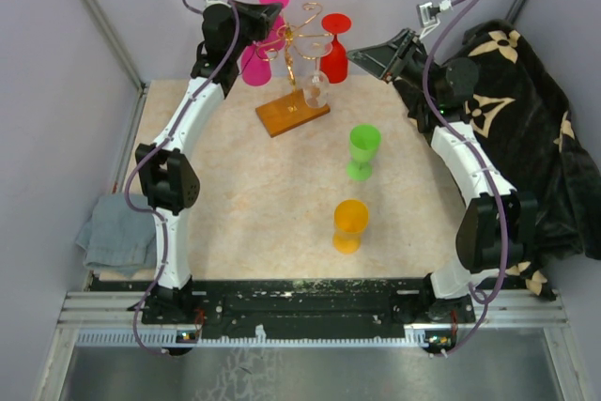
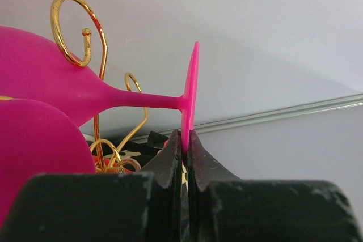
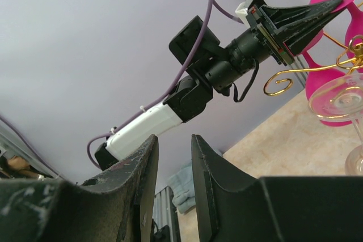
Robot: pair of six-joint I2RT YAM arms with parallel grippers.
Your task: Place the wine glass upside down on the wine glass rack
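Note:
My left gripper is shut on the base of a pink wine glass (image 2: pixel 153 100) up at the gold rack (image 1: pixel 289 33), whose hooks show beside the stem in the left wrist view. Another pink glass (image 2: pixel 39 157) is beside it. A clear glass (image 1: pixel 315 89) and a red glass (image 1: pixel 334 63) hang upside down on the rack, above its wooden base (image 1: pixel 282 117). My right gripper stands open and empty to the right of the rack, facing it.
A green goblet (image 1: pixel 364 147) and an orange goblet (image 1: pixel 349 223) stand on the table (image 1: pixel 254 204). A dark patterned cloth (image 1: pixel 554 194) lies at the right, folded blue-grey fabric (image 1: pixel 113 232) at the left. The front-left table area is clear except for the folded blue-grey fabric.

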